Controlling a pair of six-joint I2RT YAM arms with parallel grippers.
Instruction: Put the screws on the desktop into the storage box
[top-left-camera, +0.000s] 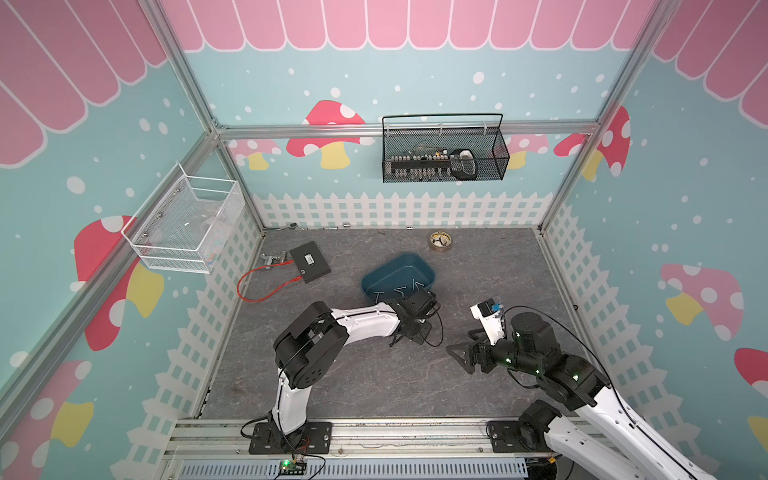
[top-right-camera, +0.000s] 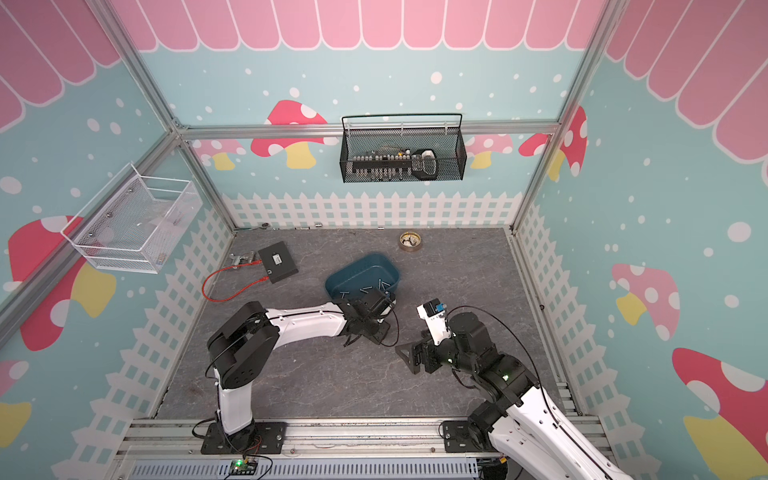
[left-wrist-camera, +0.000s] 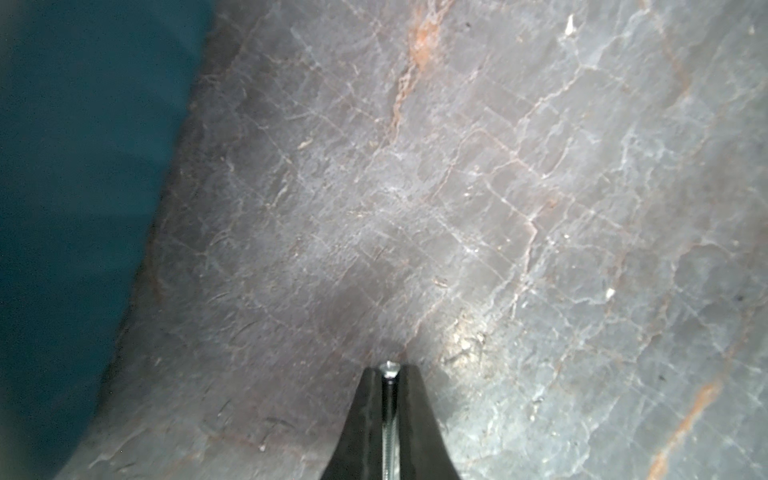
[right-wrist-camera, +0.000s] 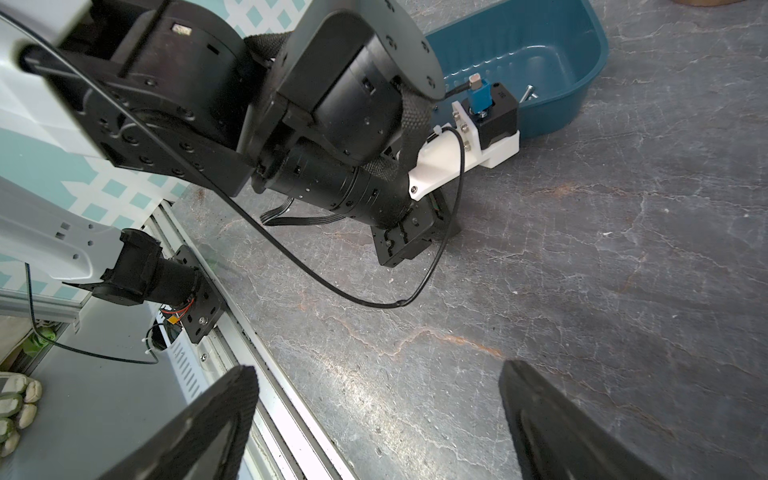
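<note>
In the left wrist view my left gripper is shut on a thin silver screw (left-wrist-camera: 390, 369), its head showing between the fingertips, just over the desktop beside the teal box's wall (left-wrist-camera: 72, 200). In the top views the left arm reaches to the near side of the teal storage box (top-left-camera: 392, 272), where several screws (top-right-camera: 365, 289) lie inside. My right gripper stands open and empty at the right of the desk, apart from the box.
A dark grey case (top-left-camera: 309, 262) with a red cable and small metal parts lie at the back left. A round tin (top-left-camera: 440, 241) stands behind the box. Mesh baskets hang on the walls. The desk's front middle is clear.
</note>
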